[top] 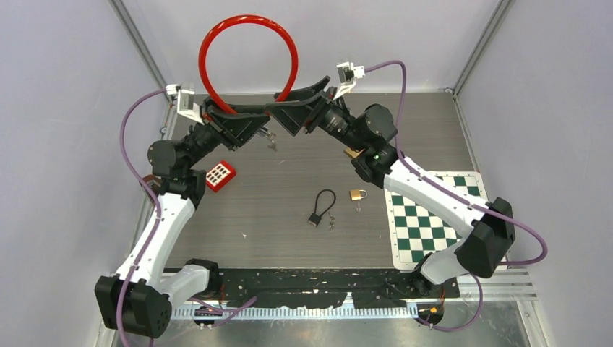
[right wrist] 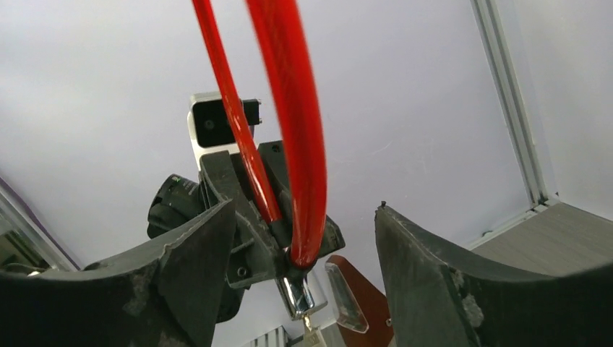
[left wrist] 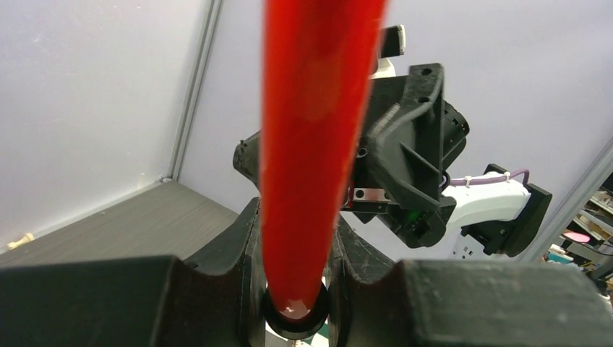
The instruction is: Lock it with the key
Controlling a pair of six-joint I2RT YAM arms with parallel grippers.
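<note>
A red cable lock (top: pixel 249 19) stands up as a large loop above the table. My left gripper (top: pixel 263 116) is shut on its lower part, and in the left wrist view the red tube (left wrist: pixel 311 130) rises between the fingers. Below the grip, a metal lock cylinder (right wrist: pixel 296 295) shows in the right wrist view, with a key (right wrist: pixel 309 323) at its lower end; keys (top: pixel 272 142) dangle there from above as well. My right gripper (top: pixel 273 103) is open at the loop's right side. Its fingers (right wrist: pixel 191 253) stand apart from the tube in the right wrist view.
On the table lie a black cable lock (top: pixel 314 218) with keys, a brass padlock (top: pixel 356 194) and a red box (top: pixel 220 176) with white buttons. A green checkered board (top: pixel 396 217) lies at right, partly under the right arm. The two grippers are very close together.
</note>
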